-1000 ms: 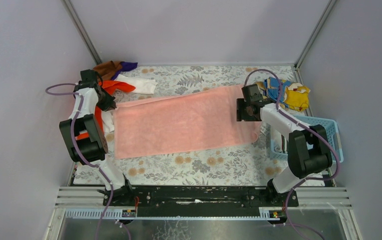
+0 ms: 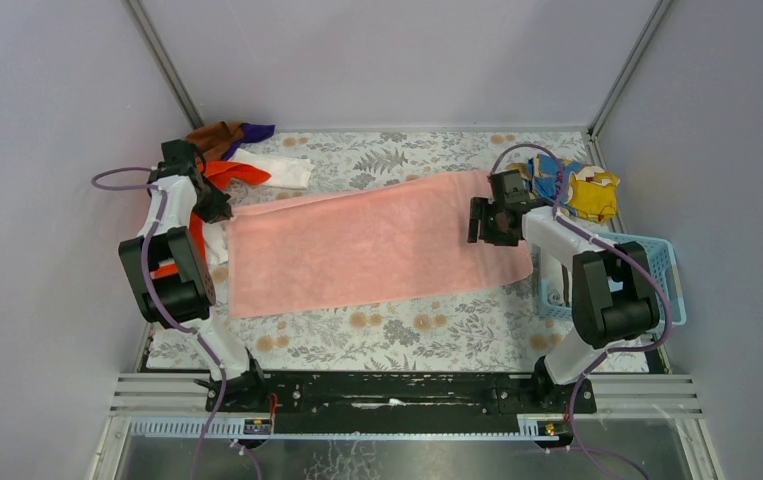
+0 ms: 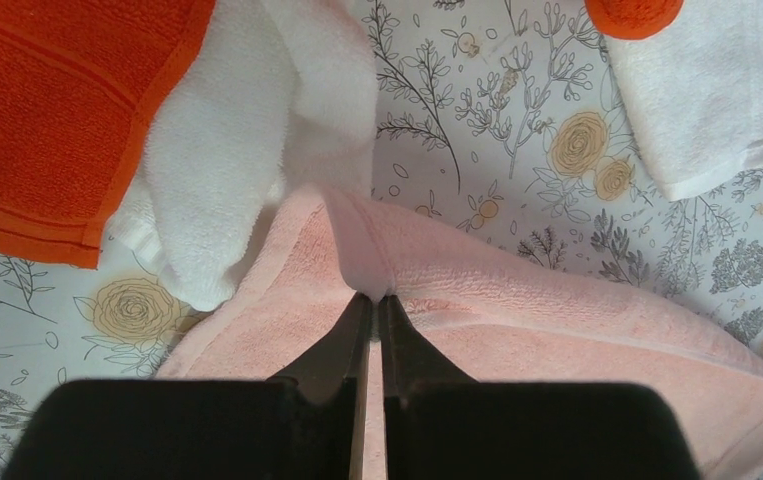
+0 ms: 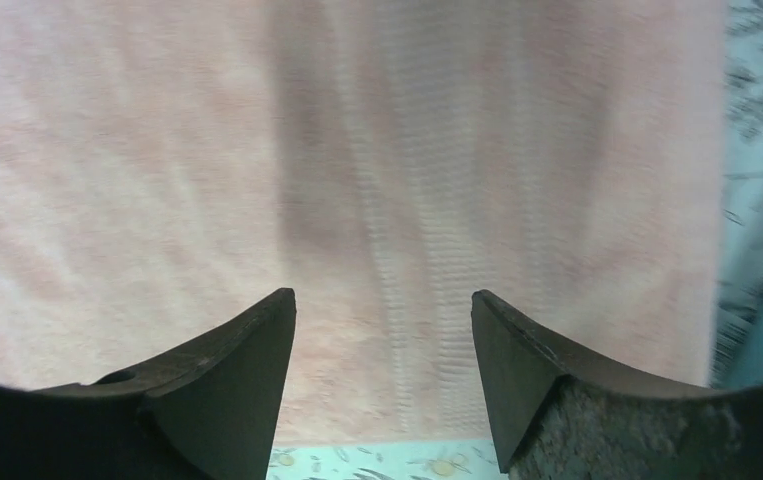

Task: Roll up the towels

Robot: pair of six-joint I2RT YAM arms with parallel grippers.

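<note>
A pink towel [image 2: 357,250] is spread nearly flat across the middle of the table, its upper edge lightly folded over. At its upper left corner my left gripper [image 2: 228,212] is shut; in the left wrist view a pinched fold of pink towel [image 3: 362,245] runs into the tips of that gripper. Over the towel's right end, my right gripper [image 2: 474,220] hovers open. The right wrist view shows pink cloth [image 4: 157,200] with ribbed bands below the parted fingers [image 4: 257,350], and nothing between them.
White [image 2: 277,168] and orange [image 2: 239,172] towels lie at the left, with brown cloth [image 2: 215,138] behind. On the right stand a blue-yellow cloth pile [image 2: 592,192] and a light blue basket [image 2: 669,270]. Patterned table [image 2: 397,335] shows free in front.
The towel's lower right corner now reaches farther right and looks flatter. The left arm stayed still.
</note>
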